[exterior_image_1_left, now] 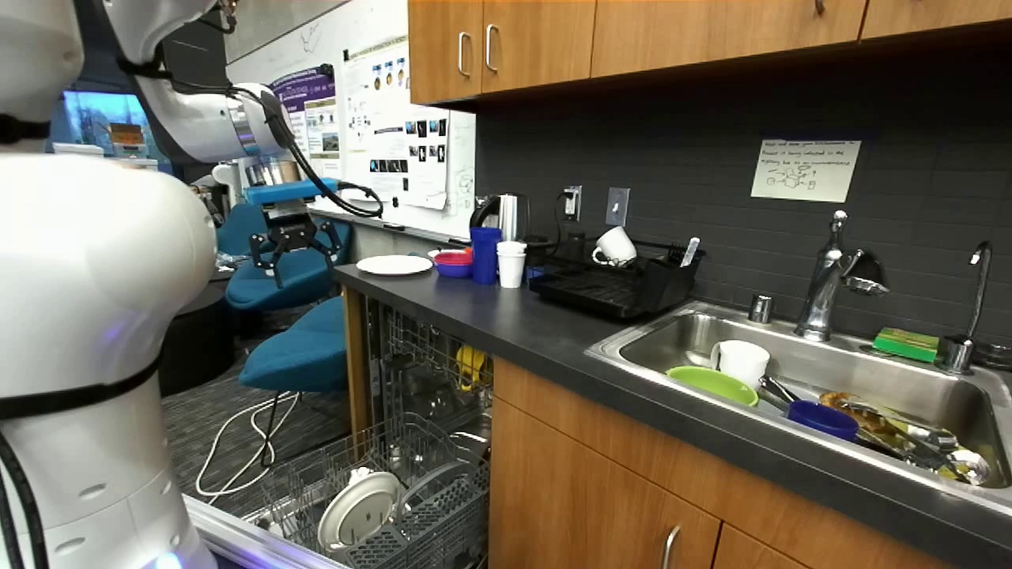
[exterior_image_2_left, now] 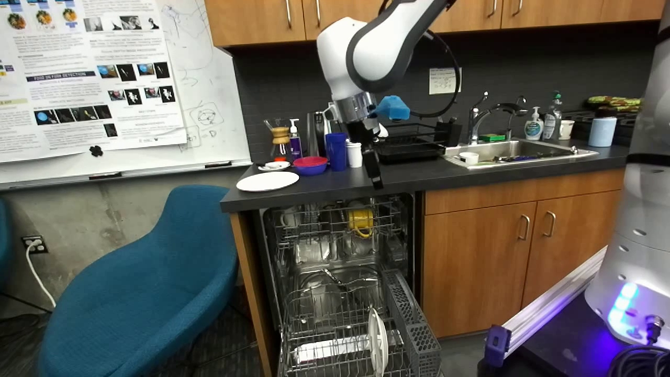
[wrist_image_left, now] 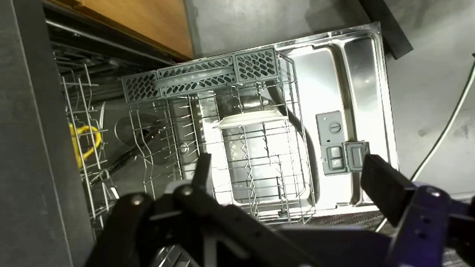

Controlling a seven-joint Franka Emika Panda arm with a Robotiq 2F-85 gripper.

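Observation:
My gripper [exterior_image_1_left: 296,270] hangs in the air above the open dishwasher, its fingers spread wide with nothing between them. From the wrist view, the gripper looks down on the pulled-out lower rack [wrist_image_left: 249,178]. A white plate [wrist_image_left: 252,118] stands on edge in that rack, beside the grey cutlery basket [wrist_image_left: 196,75]; exterior view 2 also shows this plate [exterior_image_2_left: 377,342] upright. Another white plate [exterior_image_1_left: 394,265] lies flat on the counter's left end. Inside the upper rack hangs a yellow mug [exterior_image_2_left: 360,221].
The counter edge [wrist_image_left: 33,133] runs close along the wrist view's left side. Bowls [exterior_image_1_left: 453,264], a blue cup [exterior_image_1_left: 485,254] and white cups [exterior_image_1_left: 511,264] stand behind the counter plate. The sink [exterior_image_1_left: 655,346] holds several dishes. A blue chair [exterior_image_2_left: 144,295] stands left of the dishwasher.

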